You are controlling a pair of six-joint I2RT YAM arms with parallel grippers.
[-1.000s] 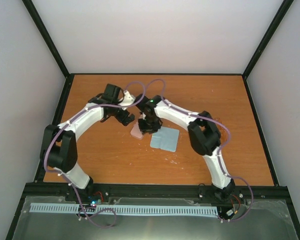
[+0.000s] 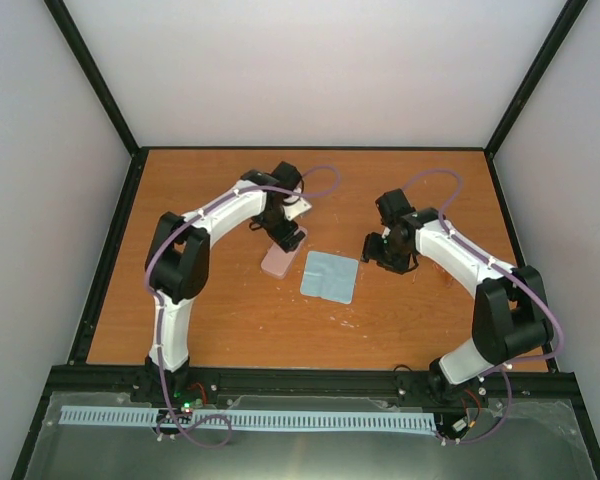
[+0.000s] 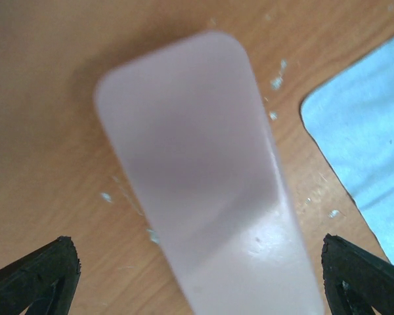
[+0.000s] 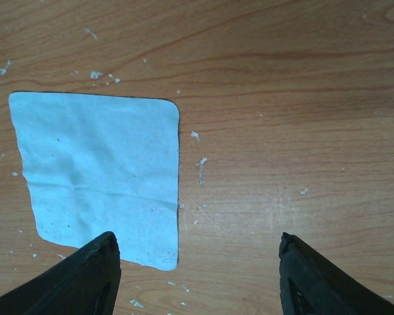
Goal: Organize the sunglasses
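Observation:
A pink glasses case (image 2: 278,258) lies closed on the table, left of a light blue cloth (image 2: 328,277); it fills the middle of the left wrist view (image 3: 203,170), and the cloth (image 4: 98,177) lies flat in the right wrist view. My left gripper (image 2: 280,236) is open over the case, its fingers on either side of it in the left wrist view. My right gripper (image 2: 376,255) hangs right of the cloth, fingers apart with nothing between them. I cannot make out any sunglasses.
The wooden table (image 2: 180,330) is mostly bare around the case and cloth, with small pale flecks. Something small and reddish (image 2: 446,275) is partly behind the right arm. Dark frame rails border the table.
My right gripper has moved away from the case to the right of the cloth. My left gripper has moved right over the case.

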